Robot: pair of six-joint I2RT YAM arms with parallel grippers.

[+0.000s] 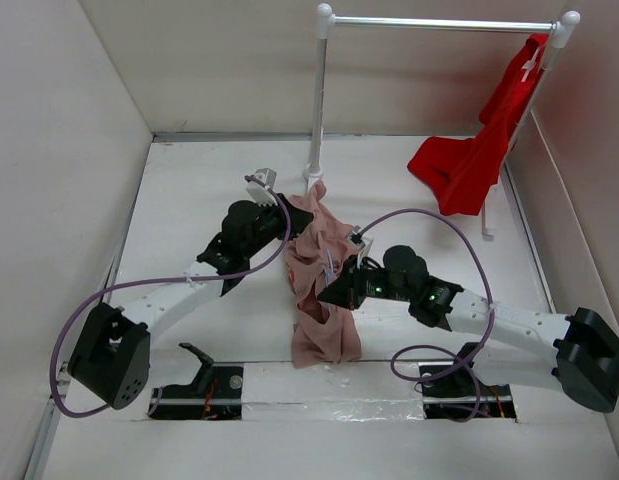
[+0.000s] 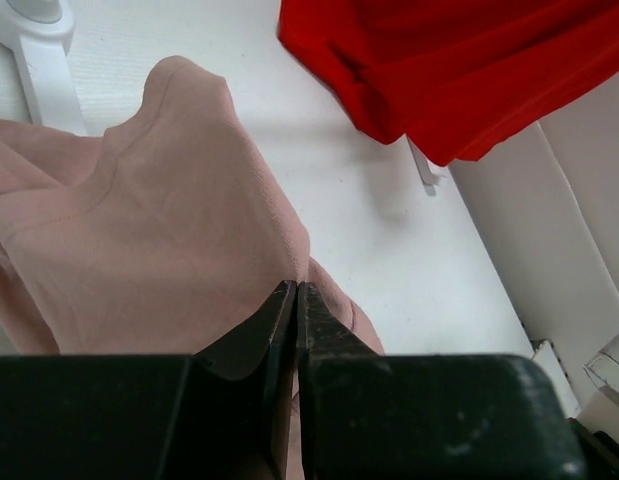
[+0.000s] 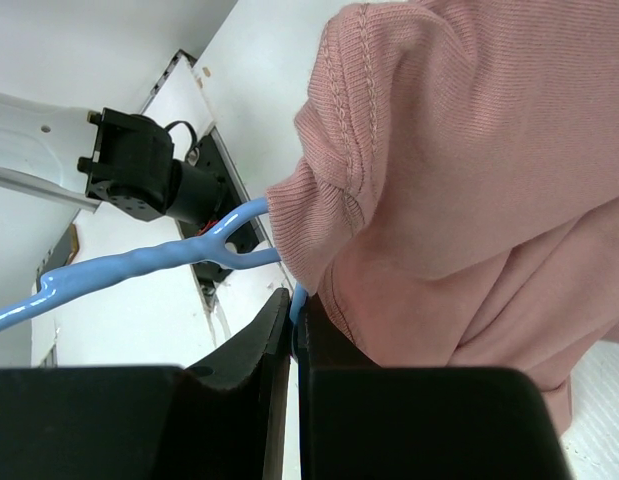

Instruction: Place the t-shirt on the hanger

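Observation:
A pink T-shirt lies crumpled in the middle of the floor, by the foot of the rack's left post. My left gripper is at its upper part; in the left wrist view its fingers are closed against the pink cloth, and any cloth between them is hard to tell. My right gripper is shut on a blue hanger, whose end passes under a ribbed edge of the shirt in the right wrist view.
A white rack stands at the back, with a red garment draped at its right side. Walls enclose both sides. Bare floor shows at the left.

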